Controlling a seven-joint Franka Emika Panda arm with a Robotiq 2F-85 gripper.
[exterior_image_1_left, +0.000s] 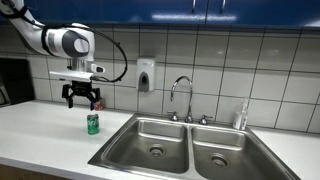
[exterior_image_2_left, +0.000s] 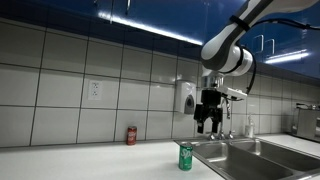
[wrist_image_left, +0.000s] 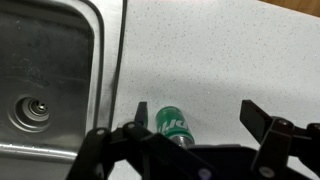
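A green can stands upright on the white counter, left of the sink. In the wrist view the same can appears in the lower middle, nearer the left finger than the right. My gripper is above the counter, higher than the can's top and a little to its left in exterior view 1. Its fingers are wide apart in the wrist view, and the gripper holds nothing. Exterior view 2 shows the gripper above and to the right of the can, apart from it.
A red can stands at the back by the tiled wall. The double sink with its faucet lies right of the green can. A soap dispenser hangs on the wall. Counter at the front left is clear.
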